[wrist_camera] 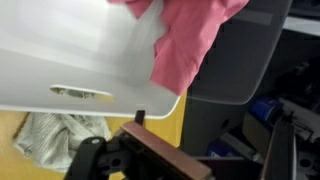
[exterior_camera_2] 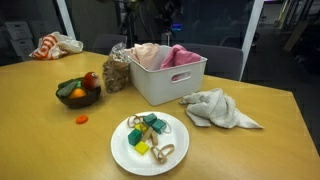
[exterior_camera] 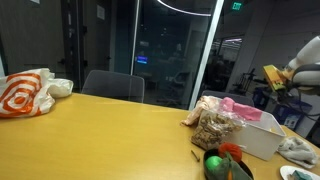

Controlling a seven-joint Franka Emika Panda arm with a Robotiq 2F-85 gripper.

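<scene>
A grey cloth (exterior_camera_2: 218,108) lies crumpled on the table to the right of the white bin (exterior_camera_2: 165,86). That bin holds a pink cloth (exterior_camera_2: 180,57) and a beige cloth (exterior_camera_2: 147,54). My gripper is open, its dark fingers (wrist_camera: 92,155) wide apart. In the wrist view it is over the near side of the bin, with the grey cloth (wrist_camera: 62,137) on the table at lower left. Exterior view 1 shows the gripper (exterior_camera: 286,98) raised above the right end of the bin, clear of the grey cloth.
A white plate (exterior_camera_2: 120,155) with colourful blocks and bands stands in front of the bin. A dark bowl (exterior_camera_2: 78,98) of fruit and a clear bag (exterior_camera_2: 115,70) of brown pieces are to its left. The table's left half holds only a white-and-red bag (exterior_camera: 30,92) and is otherwise clear.
</scene>
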